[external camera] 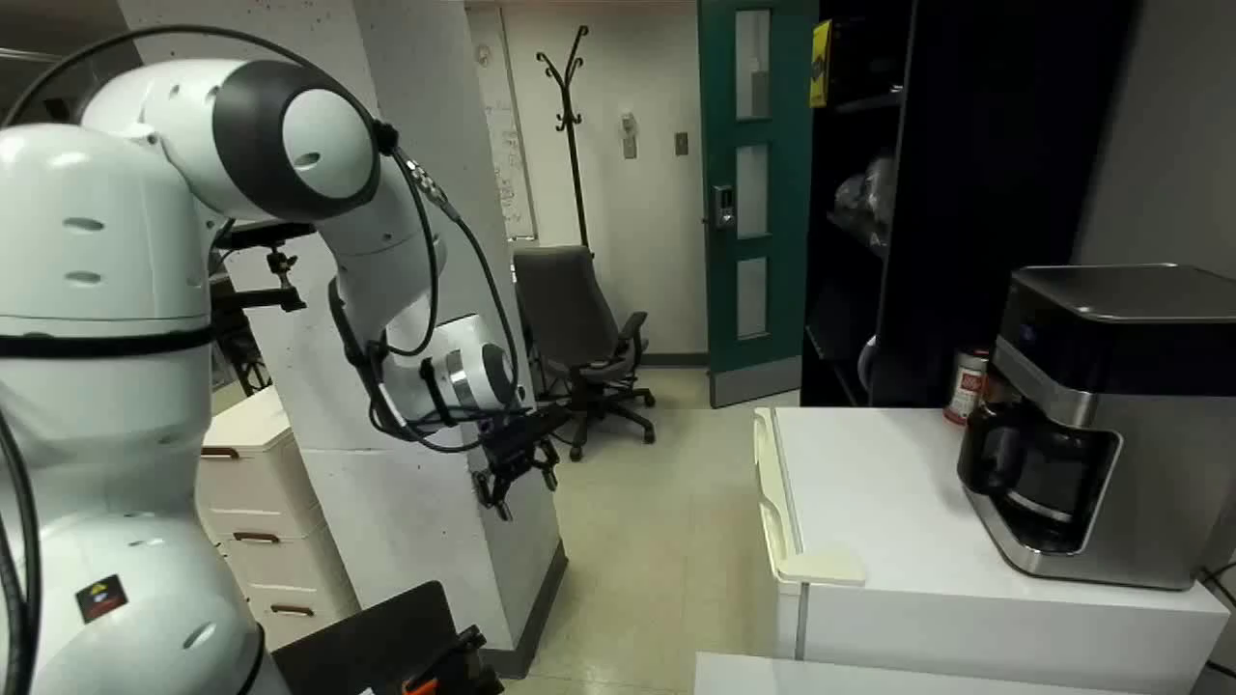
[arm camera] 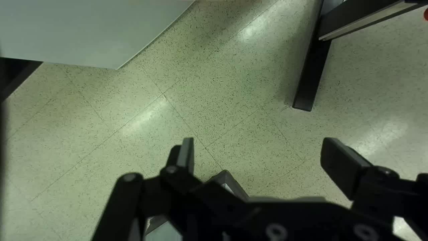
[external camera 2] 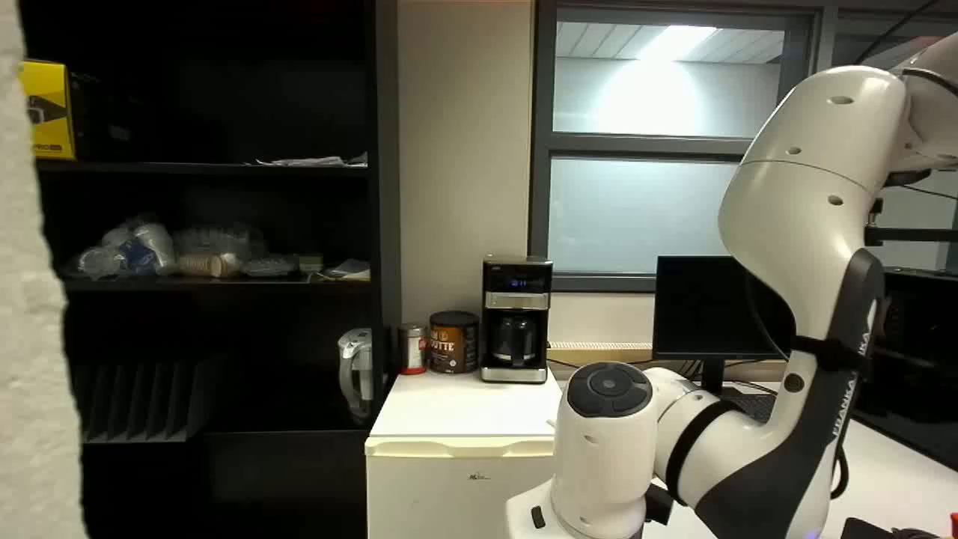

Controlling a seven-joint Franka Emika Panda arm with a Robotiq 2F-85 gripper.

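My gripper stands open over bare floor in the wrist view, with a wide gap and nothing between its black fingers. In exterior view 1 the gripper (external camera: pixel 527 496) hangs in the air beside the pillar, well to the left of the white fridge (external camera: pixel 881 486). On the fridge top sits a steel-and-black coffee maker (external camera: pixel 1159 452) with a glass carafe (external camera: pixel 1020 463) in it. The same coffee maker (external camera 2: pixel 516 269) shows its lit display in exterior view 2. The arm hides the gripper's fingers there.
A red-and-silver can (external camera 2: pixel 413 349) and a brown tub (external camera 2: pixel 455 341) stand left of the coffee maker. A kettle (external camera 2: pixel 356 373) is by the black shelf (external camera 2: pixel 215 168). The pillar (external camera: pixel 429 510) stands close to the arm. The front half of the fridge top is clear.
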